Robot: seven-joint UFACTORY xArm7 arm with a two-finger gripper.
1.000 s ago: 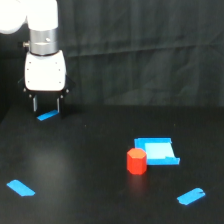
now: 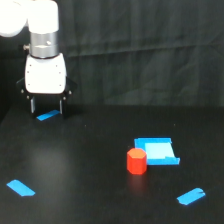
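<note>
My gripper (image 2: pixel 47 105) is at the back left, pointing down under the white arm. Its two dark fingers stand apart, with nothing visible between them. Behind and below them a short blue strip (image 2: pixel 48 115) lies on the black table. Far off to the right, a red block (image 2: pixel 137 162) with a faceted outline rests on the table. It stands just in front of a white square with a blue border (image 2: pixel 158 152), overlapping its near left corner in the view.
Flat blue strips lie at the front left (image 2: pixel 20 188) and front right (image 2: pixel 190 197). A dark curtain (image 2: pixel 140 50) hangs behind the table. Between the gripper and the red block the black surface is clear.
The arm and gripper have shifted very slightly down. The red block, the bordered square and the blue strips are where they were.
</note>
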